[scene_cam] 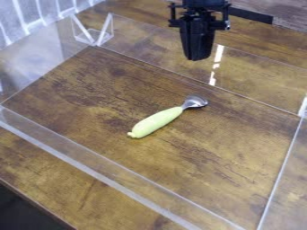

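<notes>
A spoon with a pale green handle point(155, 122) and a metal head point(193, 102) lies on the wooden surface inside a clear-walled enclosure, near its middle. The black gripper point(197, 41) hangs above the back of the enclosure, up and away from the spoon. Its fingers are dark and seen from this angle, so whether they are apart or together cannot be told.
Clear plastic walls point(93, 166) surround the wooden floor point(228, 171). A small clear bracket point(92, 34) stands at the back left corner, and white bars are at the upper left. The floor around the spoon is bare.
</notes>
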